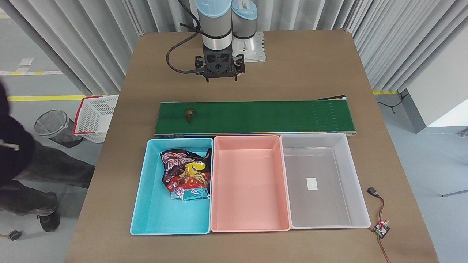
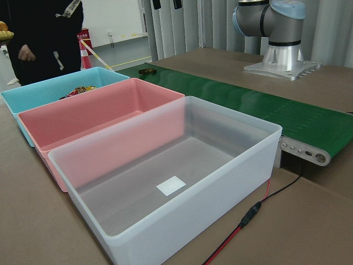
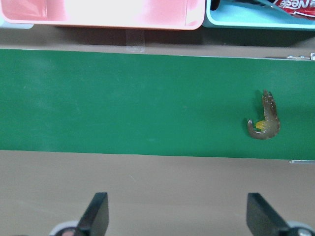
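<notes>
A small curved brown shrimp-like object (image 3: 270,120) with a yellow bit lies on the green conveyor belt (image 1: 263,116), toward its left end in the front view and on the right in the wrist view. My gripper stands open above the table behind the belt, its two dark fingers wide apart with nothing between them. In the front view it hangs below the arm, apart from the shrimp-like object.
Blue (image 1: 144,188), pink (image 1: 250,184) and translucent (image 1: 333,184) bins stand along the belt's front. A snack bag (image 1: 184,175) lies in the blue one. A wired circuit board (image 1: 381,228) lies at right. A person stands at the left.
</notes>
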